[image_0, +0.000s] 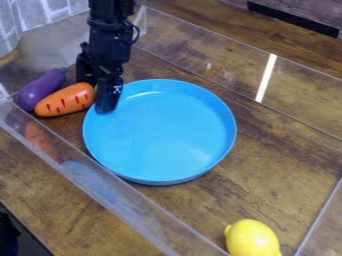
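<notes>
The black gripper (100, 88) is lowered at the upper left, its fingers by the right end of an orange toy carrot (60, 101), at the far-left rim of a blue plate (160, 135). Whether it is open or holds the carrot is hard to tell, as the arm hides that end. A purple eggplant (38, 90) lies just left of the carrot.
A yellow lemon (251, 239) lies at the bottom right. Clear plastic walls border the wooden work surface, which is free to the right of the plate.
</notes>
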